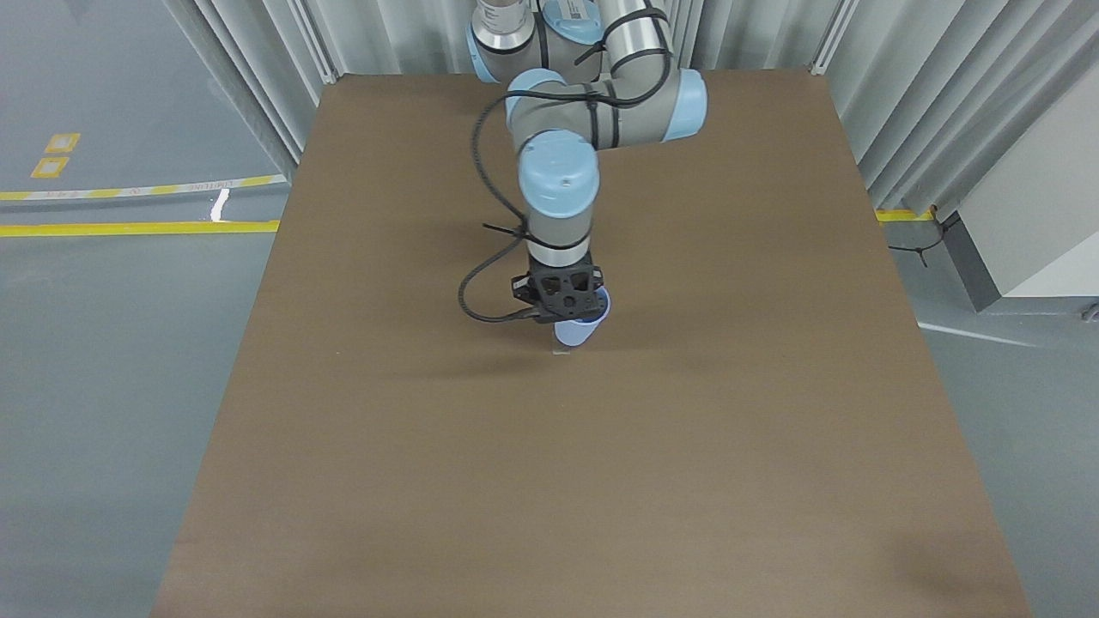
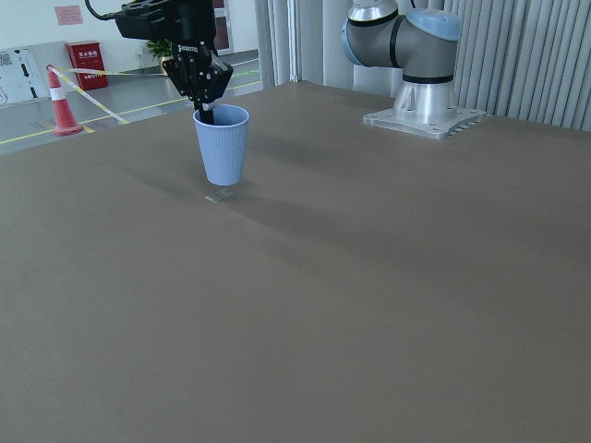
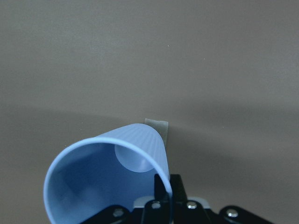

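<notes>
A light blue ribbed cup [image 1: 577, 330] hangs upright from the gripper, which is shut on the cup's rim with one finger inside and one outside. In the left view the cup [image 2: 222, 152] is just above the table, over a small translucent strip [image 2: 219, 197], also visible beside the cup in the wrist view. In the front view the gripper body hides part of the cup.
The brown tabletop [image 1: 587, 474] is otherwise clear. The lower part of the robot's arm [image 2: 420, 65] stands on a metal base plate [image 2: 388, 120] at the back, partly behind the rest of the arm in the front view.
</notes>
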